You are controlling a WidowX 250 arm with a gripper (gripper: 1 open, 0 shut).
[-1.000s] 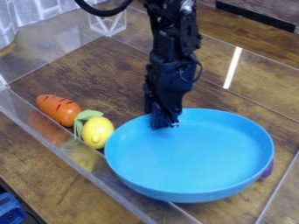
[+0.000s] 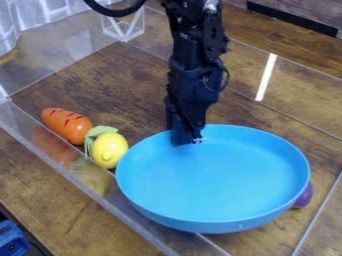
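My gripper [image 2: 186, 130] is at the far rim of a large blue oval bowl [image 2: 214, 182], fingers pointing down and shut on that rim, as far as the view shows; the fingertips are mostly hidden. A yellow lemon [image 2: 110, 152] lies left of the bowl, next to an orange toy carrot [image 2: 64, 123] with a green top. A purple object [image 2: 303, 197] is partly hidden beside the bowl's right side.
The wooden surface [image 2: 100, 85] is clear behind the carrot and to the right of the arm. Clear walls edge the left side, with a blue object [image 2: 10, 240] outside at the lower left.
The blue bowl has shifted slightly to the left with my gripper at its rim, and more of the purple object shows.
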